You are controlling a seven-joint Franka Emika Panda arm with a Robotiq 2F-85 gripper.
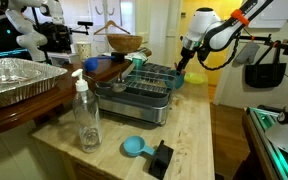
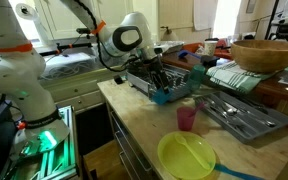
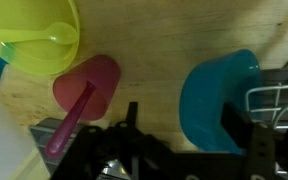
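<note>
A blue cup [image 3: 209, 100] stands beside the dish rack, at the right of the wrist view. My gripper is over it, part open. One of its fingers [image 3: 133, 114] lies outside the cup and the other over or in the cup's opening, so the near wall shows between them. I cannot tell whether either touches it. From the side, the blue cup [image 2: 161, 96] sits right below my gripper [image 2: 160, 82]. A pinkish-red cup [image 3: 97, 82] with a handle-like piece across it stands to the left in the wrist view.
The metal dish rack [image 1: 139, 98] stands close beside the blue cup. A yellow-green plate [image 2: 186, 156] with a spoon lies near the red cup [image 2: 186, 118]. A soap bottle [image 1: 86, 118] and a blue scoop [image 1: 135, 146] are on the counter.
</note>
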